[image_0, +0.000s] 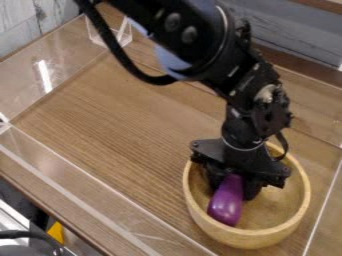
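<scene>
My black gripper (234, 170) reaches down from the top into a cream-coloured bowl (274, 228) at the lower right of the camera view. It is shut on a purple elongated object (226, 203), whose upper end is hidden by the fingers and whose lower end rests inside the bowl.
The wooden table is bare to the left of the bowl, with a clear plastic edge along its left side. A small clear container (110, 30) stands at the back left. A wooden ledge runs along the back right.
</scene>
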